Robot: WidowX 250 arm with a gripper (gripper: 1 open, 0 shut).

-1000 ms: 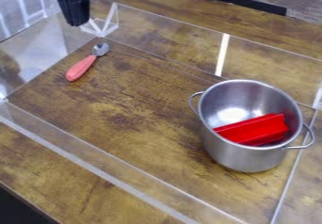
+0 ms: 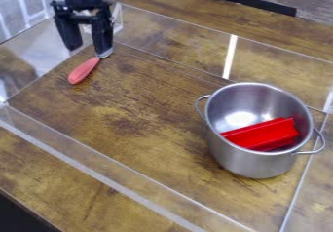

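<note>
A spoon with a pink handle [image 2: 84,70] lies diagonally on the wooden table at the upper left, its metal end partly hidden. Over it hangs my black gripper [image 2: 85,41], open, with its fingers spread above and around the spoon's upper part. On the right stands a steel pot [image 2: 247,154] with two handles, holding a red block [image 2: 264,134].
The wooden table [image 2: 130,138] has pale edges of clear plastic along its left, back and right parts. Its middle, between spoon and pot, is clear.
My gripper has come down from the top edge toward the spoon and now covers part of it. The pot and red block are unmoved.
</note>
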